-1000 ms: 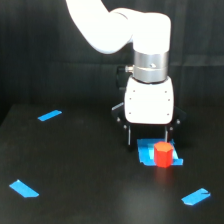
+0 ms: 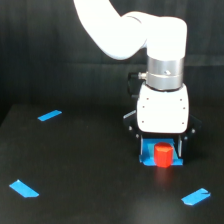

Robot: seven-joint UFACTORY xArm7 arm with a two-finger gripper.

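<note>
A small red block [image 2: 163,156] rests on a blue square [image 2: 150,160] on the dark table, right of centre. Directly over and partly behind it is my gripper [image 2: 161,150], lowered close to the table. Its dark fingers stand apart on the left and right of the block, with a gap on each side as far as shows. The white gripper body hides the rear of the blue square and perhaps the block's top.
Strips of blue tape lie on the table at the back left [image 2: 50,115], front left [image 2: 24,188] and front right [image 2: 196,197]. The left and the front middle of the table are otherwise bare. A dark curtain [image 2: 50,50] hangs behind.
My gripper has moved right and down in the picture, from behind and left of the red block to over it. The block and the blue square look unmoved.
</note>
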